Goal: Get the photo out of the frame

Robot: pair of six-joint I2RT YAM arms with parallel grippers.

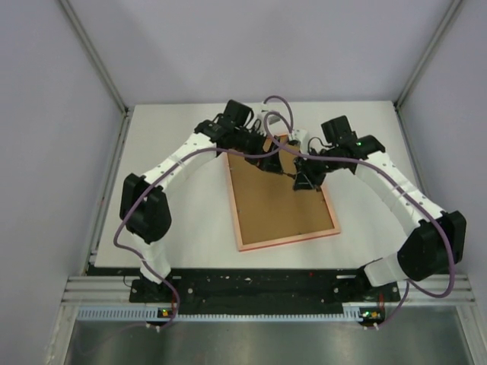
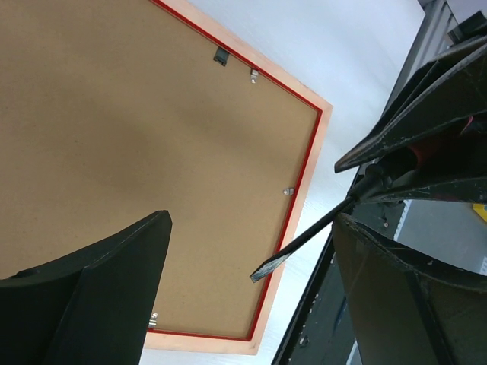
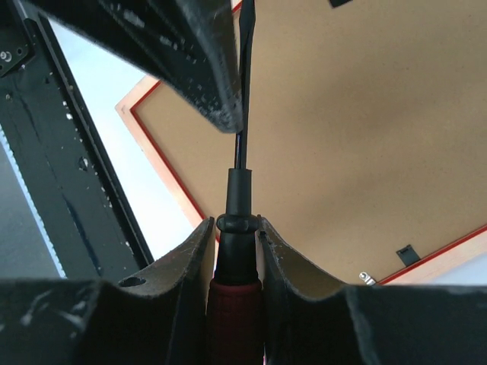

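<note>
The picture frame (image 1: 234, 205) lies back side up, a pale wooden border with a red inner edge around a brown backing board (image 1: 278, 217). A black tab (image 2: 221, 56) and small metal tabs (image 2: 288, 191) sit along the board's edges in the left wrist view. Above the board, my right gripper is shut on a screwdriver (image 3: 238, 194) with a dark red and black handle. My left gripper stands open close by, with the screwdriver's flat tip (image 2: 268, 266) showing in the gap between its fingers; contact cannot be told.
The white table (image 1: 190, 205) is clear to both sides of the frame. Both grippers are very close together over its upper part. A dark beam (image 1: 251, 293) runs along the table's front edge.
</note>
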